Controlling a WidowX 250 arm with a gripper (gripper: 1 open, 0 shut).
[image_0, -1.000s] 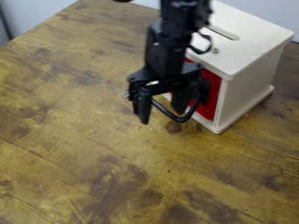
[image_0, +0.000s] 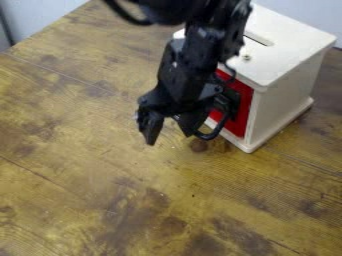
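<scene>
My black gripper (image_0: 171, 122) stands open in the middle of the camera view, its fingers pointing down just in front and left of a white wooden box (image_0: 274, 85). The box has a red front panel (image_0: 235, 116), largely hidden behind the gripper and arm. A slot and a bolt show on its white top. Whether the gripper touches the box cannot be told.
The wooden table (image_0: 94, 190) is clear to the left and in front. A pale wall shows at the top left corner, beyond the table edge.
Since a second ago the gripper has shifted slightly to the left. The box has not visibly moved.
</scene>
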